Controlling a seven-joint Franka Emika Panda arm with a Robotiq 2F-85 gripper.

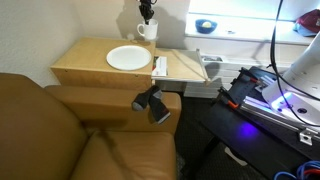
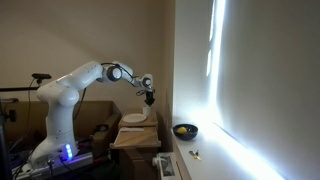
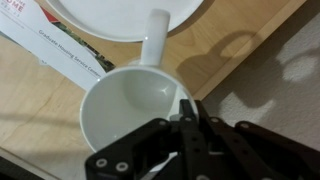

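A white mug [image 3: 135, 105] fills the middle of the wrist view, its mouth toward the camera and its handle [image 3: 155, 38] pointing up the frame. My gripper is shut on the mug's rim, with one fingertip inside the wall. From exterior view 1, the mug [image 1: 149, 31] shows at the back of the wooden surface, below my gripper [image 1: 147, 18]. Whether its base touches the wood is unclear. The far side of the mug is hidden.
A white plate [image 1: 129, 57] lies in front of the mug. Close to it is a printed paper [image 3: 58, 42]. A wall stands behind. To the right, a blue bowl [image 1: 205, 26] sits on the sill. Dark cloth-like items [image 1: 151, 104] lie on the brown sofa.
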